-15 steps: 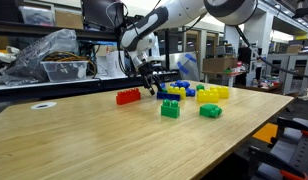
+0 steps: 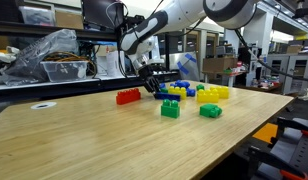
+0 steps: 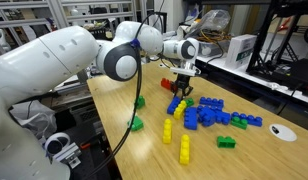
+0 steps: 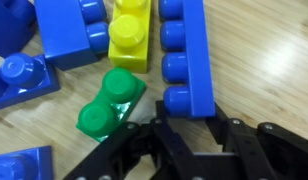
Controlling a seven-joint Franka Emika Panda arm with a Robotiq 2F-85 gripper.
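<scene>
In the wrist view a long blue brick (image 4: 198, 55) runs down from the top edge, standing on its side with its studs facing left. Its near end reaches between the fingertips of my gripper, which looks shut on that end. Exterior view 1 has the gripper (image 2: 155, 92) low at the table, beside a blue brick (image 2: 168, 97). From exterior view 2, the gripper (image 3: 180, 96) is down at the far side of the brick group, where the contact itself is too small to make out.
Close left of the held brick are a yellow brick (image 4: 129, 35) and a green brick (image 4: 111, 103), with more blue bricks beyond. A red brick (image 2: 128, 97) lies left of the gripper. Loose green bricks (image 2: 170, 109) lie nearer the front. The table's left side is largely clear.
The arm and gripper have shifted very slightly. The bricks on the table show no visible movement.
</scene>
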